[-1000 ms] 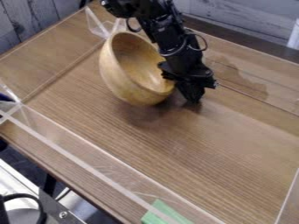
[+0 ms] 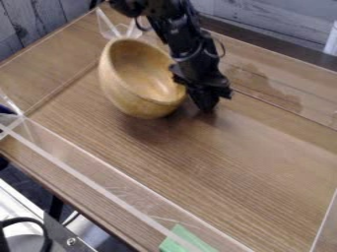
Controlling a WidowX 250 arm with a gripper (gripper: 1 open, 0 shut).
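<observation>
A tan wooden bowl (image 2: 132, 84) rests tilted on the wooden table (image 2: 198, 187), left of centre toward the back, its inside showing. My black arm reaches down from the top to just right of the bowl, where the gripper (image 2: 204, 96) is low at the table, against or beside the bowl's right side. Its fingertips are dark and small, so whether anything is between them is unclear.
Clear strips lie along the table's left and back edges. A pale green piece (image 2: 184, 238) is at the front edge. Dark cables hang at the lower left. The front and right of the table are otherwise clear.
The bowl's tilt has varied over the last second. My gripper has moved slightly left and stays low beside it.
</observation>
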